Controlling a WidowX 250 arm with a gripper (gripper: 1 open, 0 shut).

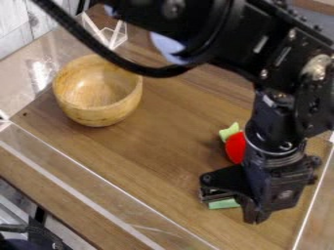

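Observation:
My gripper (243,195) is low at the right of the camera view, over a green block (222,203) that is mostly hidden beneath it. Whether its fingers hold anything cannot be made out. Just behind the gripper, a red round object (235,146) with a green top (229,130) is partly covered by the arm.
A wooden bowl (98,93) stands on the left of the wooden tabletop (150,151). Clear edge guards run along the near and left edges. A blue object at the back is partly behind the arm. The middle of the table is clear.

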